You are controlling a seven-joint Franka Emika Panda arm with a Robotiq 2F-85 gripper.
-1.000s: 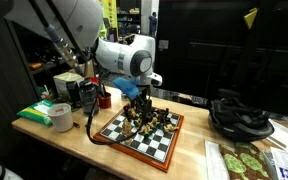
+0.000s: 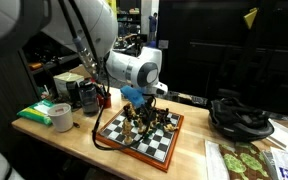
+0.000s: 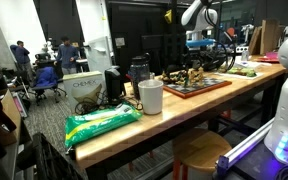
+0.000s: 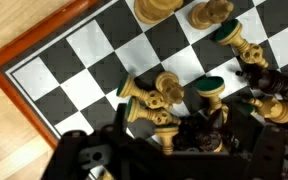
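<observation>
A chessboard (image 2: 161, 147) with a brown rim lies on the wooden table, its pieces crowded together toward the far side. In the wrist view, several light chess pieces (image 4: 149, 110) lie on their sides, some showing green bases. Dark pieces (image 4: 202, 130) are jumbled among them along the lower edge and right side. Two light pieces near the top, including one light piece (image 4: 209, 12), appear upright. My gripper stands open above the cluster, its dark fingers apart on either side of the jumble. Nothing held shows between them. Contact with the pieces is unclear.
A black bag (image 2: 242, 118) sits to the board's right, near a green-patterned sheet (image 2: 242, 163). Left of the board are a white mug (image 2: 61, 118), dark containers (image 2: 88, 97) and a green package (image 3: 102, 122). Bare table (image 2: 192, 150) shows just right of the board.
The arm has shifted a little, with its upper link now lower and nearer exterior view 1. My gripper stays over the board. The pieces show no clear movement.
</observation>
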